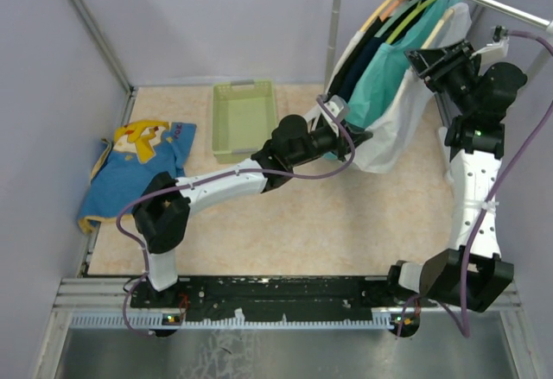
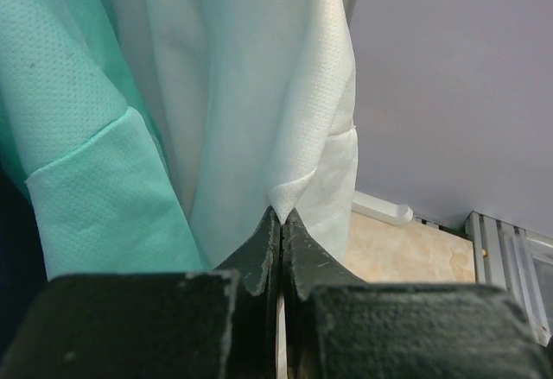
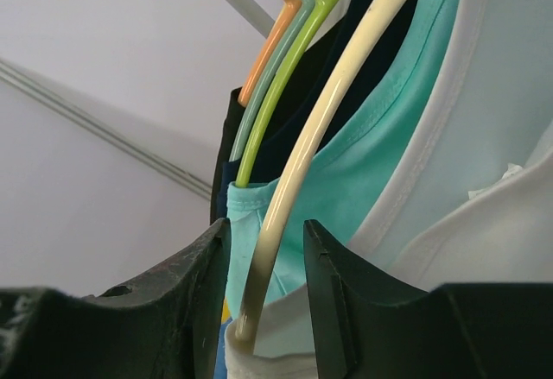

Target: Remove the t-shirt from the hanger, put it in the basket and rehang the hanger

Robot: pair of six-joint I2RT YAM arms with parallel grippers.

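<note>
Shirts on hangers crowd the rail (image 1: pixel 484 3) at top right: a white one (image 1: pixel 393 142) in front, then teal (image 1: pixel 380 85) and dark ones. My left gripper is shut at the white fabric's lower part; whether cloth sits between its tips I cannot tell. My right gripper is part open around the front cream hanger (image 3: pixel 302 146), its fingers either side of the bar near its lower end, where white cloth drapes.
A green basket (image 1: pixel 244 111) stands at centre back. A blue shirt with a yellow figure (image 1: pixel 130 172) lies at left. The front middle of the floor is clear.
</note>
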